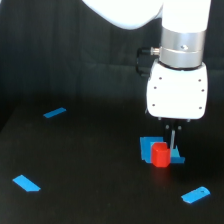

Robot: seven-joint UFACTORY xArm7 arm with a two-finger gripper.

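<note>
A small red block (160,156) sits on the dark table at the right of the camera view. Bright blue material (147,146) shows behind it and to its right; whether this is one piece or more I cannot tell. My gripper (172,138) points down just above and slightly right of the red block, under the white hand. Its thin dark fingers blend into the background, and the gap between them is not clear. Whether the tips touch the blue material cannot be made out.
Flat blue strips lie apart on the table: one at the back left (55,113), one at the front left (26,184) and one at the front right (195,195). Between them, the left and middle of the dark surface are bare.
</note>
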